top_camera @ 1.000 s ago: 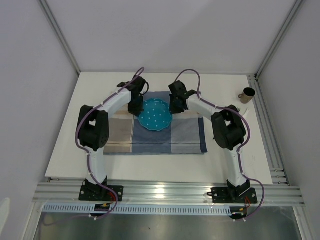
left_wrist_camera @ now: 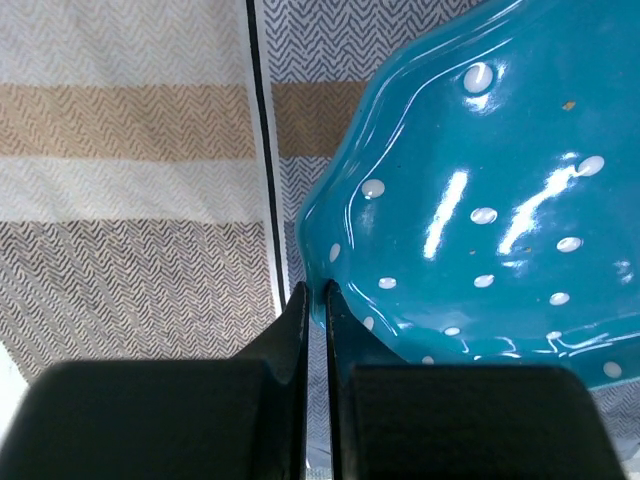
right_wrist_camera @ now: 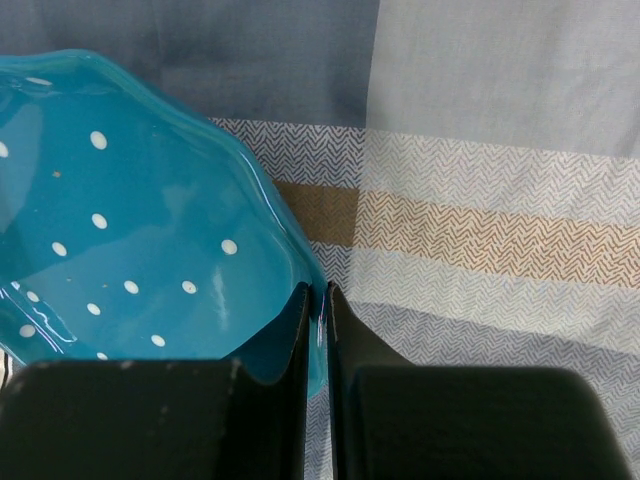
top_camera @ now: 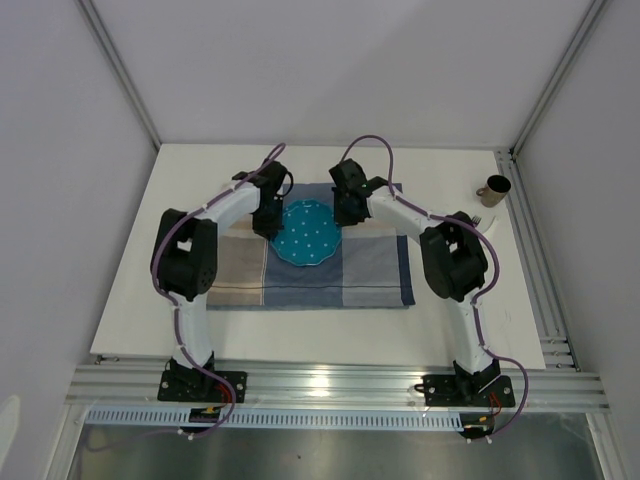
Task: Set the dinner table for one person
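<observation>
A teal, white-dotted plate with a wavy rim lies over the middle of the striped placemat. My left gripper is shut on the plate's left rim, and my right gripper is shut on its right rim. In both wrist views the plate fills much of the picture, with the striped placemat beside it.
A brown mug stands at the back right of the white table. Cutlery lies below it, partly hidden by the right arm. The table's front strip and left side are clear.
Over the last second both grippers and the plate have moved slightly left, my left gripper also down and toward the table's front.
</observation>
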